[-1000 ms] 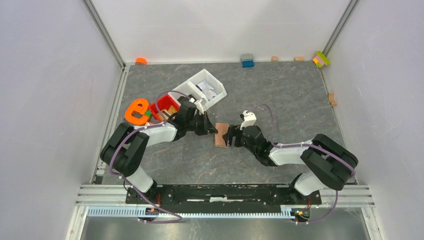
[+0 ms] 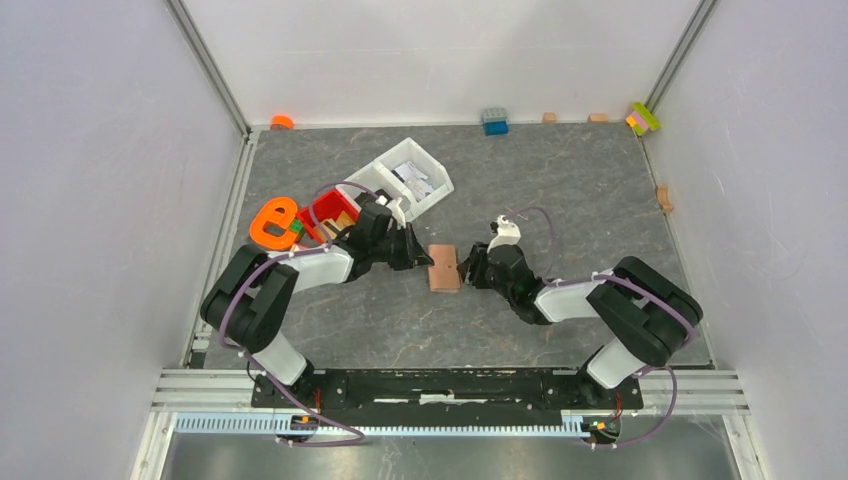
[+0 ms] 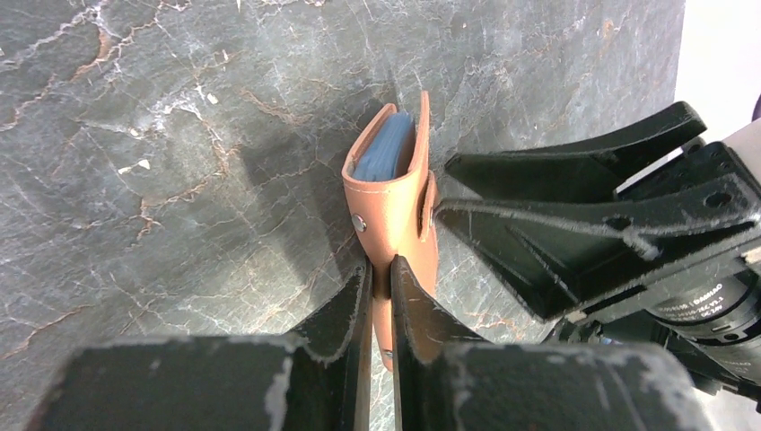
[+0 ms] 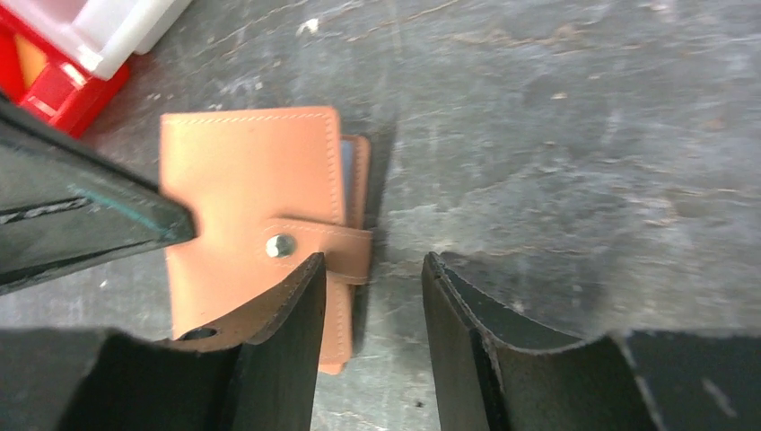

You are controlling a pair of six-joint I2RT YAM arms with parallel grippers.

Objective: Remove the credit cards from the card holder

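The tan leather card holder [image 2: 442, 272] is between my two grippers. My left gripper is shut on the holder [image 3: 415, 260]. Blue-grey cards [image 3: 386, 148] show inside its open end. In the right wrist view, a strap with a silver stud [image 4: 281, 245] crosses the holder's edge, and a left finger [image 4: 135, 215] lies over the opposite side. The right gripper is beside the strap edge with its fingertips apart. Bare table shows in the gap between them, and nothing is held there. Whether the stud is fastened, I cannot tell.
Behind my left arm stand a white divided tray [image 2: 440, 190] with pale items and a red bin [image 2: 320, 208]. An orange ring-like object [image 2: 262, 222] lies farther left. Blocks [image 2: 495, 122] line the back edge. The table is otherwise clear at front and back right.
My right gripper has drawn back a little to the right, uncovering more of the card holder. The left gripper stays in place at the holder's left side.
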